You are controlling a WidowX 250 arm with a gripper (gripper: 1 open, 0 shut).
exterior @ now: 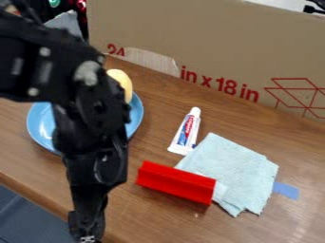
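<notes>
My black gripper (86, 228) reaches down at the lower left, in front of the blue plate (41, 123), which it partly hides; its fingertips are low near the table's front edge, and their spacing is hard to make out. A yellow object (122, 80) shows behind the arm at the plate's back. A red block-like object (176, 182) lies right of the gripper, apart from it. A toothpaste tube (185, 131) lies behind that, and a folded pale cloth (237, 173) is to the right.
A large cardboard box (216, 52) stands along the back. The wooden table (191, 226) is clear at the front right. Blue tape (286, 190) lies right of the cloth. The table edge drops away at the lower left.
</notes>
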